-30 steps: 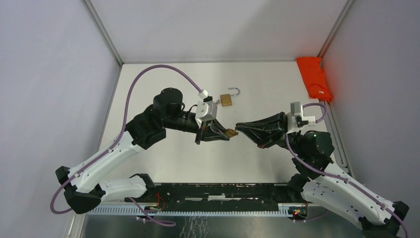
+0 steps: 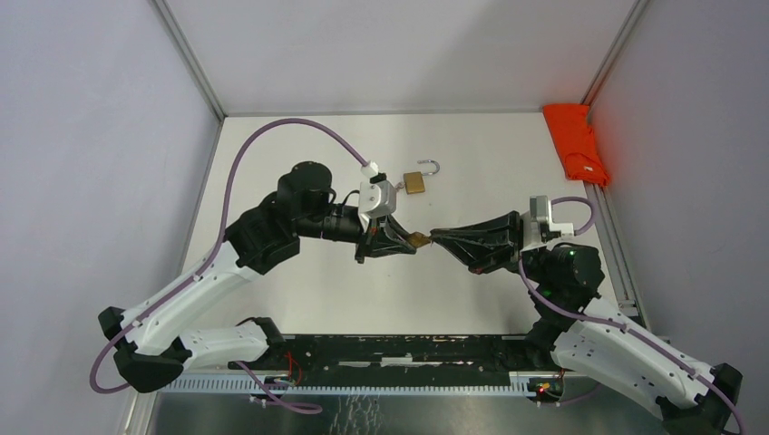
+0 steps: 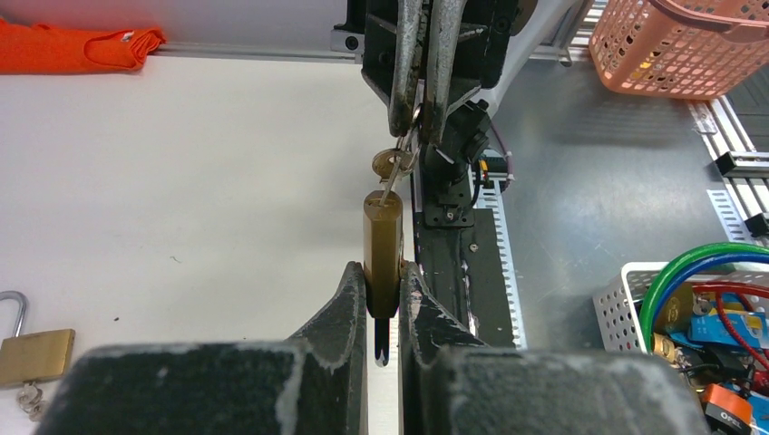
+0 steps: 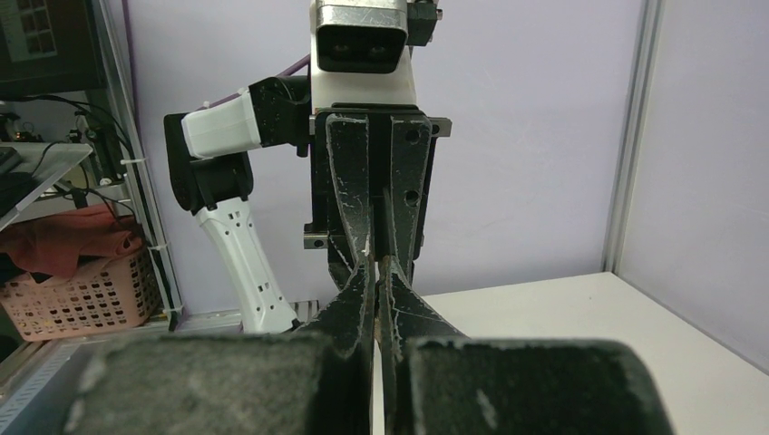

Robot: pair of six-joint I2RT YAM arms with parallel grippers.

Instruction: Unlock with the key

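Observation:
A brass padlock (image 3: 383, 245) is clasped on both sides by my left gripper, its keyhole end facing my right gripper. One thin key (image 3: 392, 181) meets that end face at a slant; how deep it sits I cannot tell. Another brass key (image 3: 384, 163) hangs loose beside it. A wire ring (image 3: 416, 118) runs from the keys up between the right gripper's closed fingers. In the top view, the two grippers meet tip to tip above the table. The right wrist view hides most of the padlock behind the fingers.
A second padlock (image 2: 414, 183), its shackle open, lies farther back on the white table (image 2: 481, 163). An orange cloth (image 2: 575, 145) rests at the back right. Baskets stand off the table, the white one (image 3: 626, 304) holding assorted items.
The left gripper and its padlock have shifted slightly left. The right gripper has moved slightly too, its tips still at the padlock's end; otherwise the scene is unchanged.

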